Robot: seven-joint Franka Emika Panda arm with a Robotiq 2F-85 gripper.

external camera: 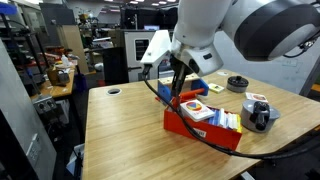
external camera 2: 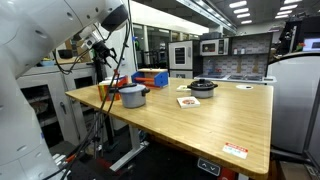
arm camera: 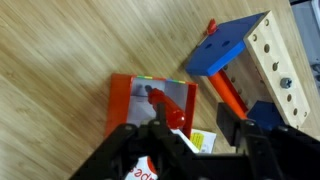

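Note:
My gripper hangs over a red box [arm camera: 119, 101], pointing down, its dark fingers apart. In the wrist view a red object [arm camera: 172, 110] lies inside the box below the fingers, and no grip on it shows. A white packet with a round red print [arm camera: 144, 171] is also in the box, partly hidden by the gripper. From exterior view 1 the red box [external camera: 178, 124] stands on the wooden table, holding a white packet [external camera: 197, 110] and several colourful items. The fingertips are hard to make out there.
A blue-and-wood toolbox toy [arm camera: 231, 42] stands beside the box. A grey pot [external camera: 259, 114] sits to the right of the box, with a dark pot [external camera: 237, 83] farther back. The table's left part [external camera: 115, 130] is clear. A black cable crosses in front of the box.

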